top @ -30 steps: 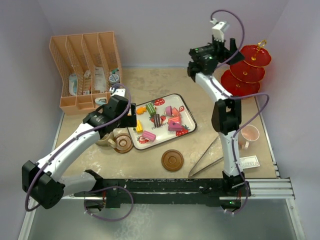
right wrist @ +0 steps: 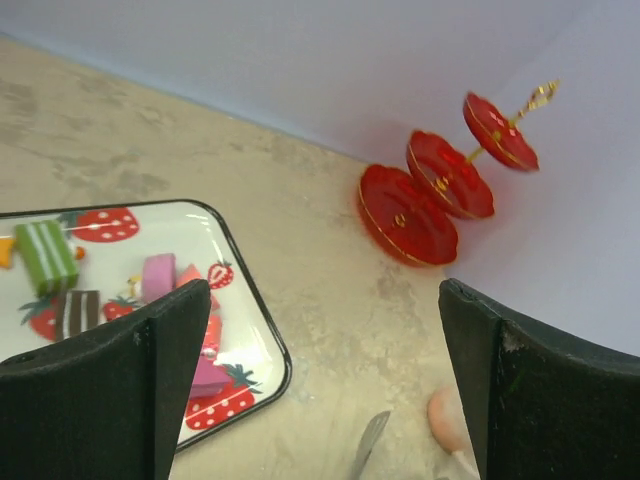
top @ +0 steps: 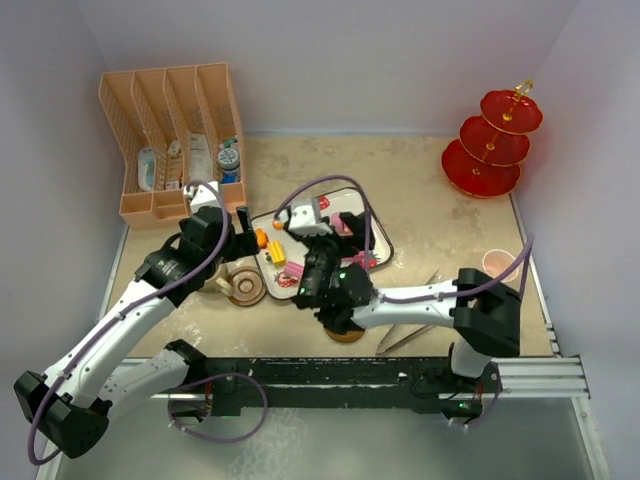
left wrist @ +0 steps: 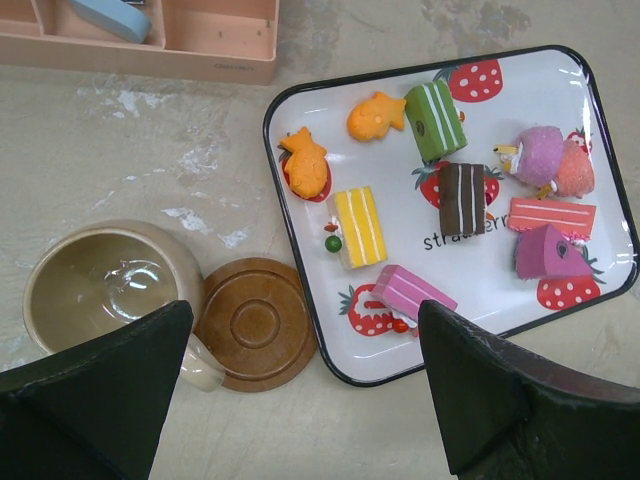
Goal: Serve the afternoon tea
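The strawberry tray (left wrist: 390,300) holds orange fish cakes (left wrist: 374,117), a green cake (left wrist: 433,120), yellow cake (left wrist: 358,228), brown cake (left wrist: 462,198), and several pink pieces. My left gripper is open above a beige mug (left wrist: 100,290) and wooden coaster (left wrist: 255,325), with nothing between its fingers. My right gripper is open over the tray's right part, also empty. The red three-tier stand (top: 480,175) is at the back right; its tiers show no food.
A compartment organiser (top: 150,90) stands back left. A pink cup (top: 499,263) is at the right, tongs (right wrist: 368,440) at the front right. The back middle table (top: 350,160) is clear.
My right arm has swung from beside the red stand down and left to over the tray. The left arm has shifted slightly left.
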